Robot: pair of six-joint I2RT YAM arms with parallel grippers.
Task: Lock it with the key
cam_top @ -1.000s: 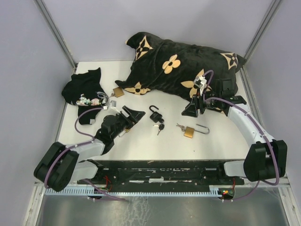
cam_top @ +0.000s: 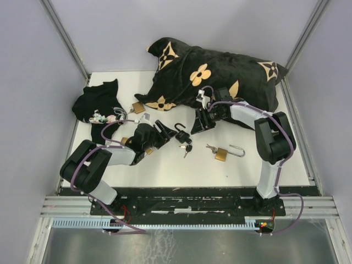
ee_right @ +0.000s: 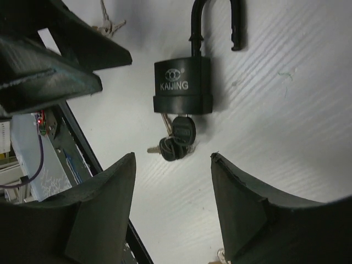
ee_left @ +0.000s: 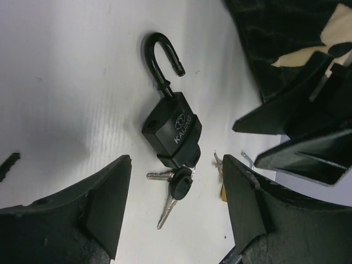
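Observation:
A black padlock (cam_top: 183, 137) marked KAIJING lies on the white table between the two grippers, its shackle (ee_left: 156, 61) swung open. In the right wrist view the padlock (ee_right: 182, 85) has a black-headed key (ee_right: 183, 130) at its bottom. More keys (ee_left: 179, 186) hang beside that end on the table. My left gripper (cam_top: 170, 132) stands just left of the padlock, its fingers apart and empty. To the padlock's right is my right gripper (cam_top: 201, 123), also open with nothing between its fingers. Neither gripper touches the padlock.
A brass padlock (cam_top: 221, 154) with keys and a long shackle (cam_top: 237, 150) lies at the right. Another brass padlock (cam_top: 138, 107) is at the upper left. Black patterned cloth (cam_top: 209, 71) covers the back. Clear table lies in front of the black padlock.
Both grippers have closed in on the black padlock, the left one moving rightward and the right one leftward. The padlock and keys have stayed in place.

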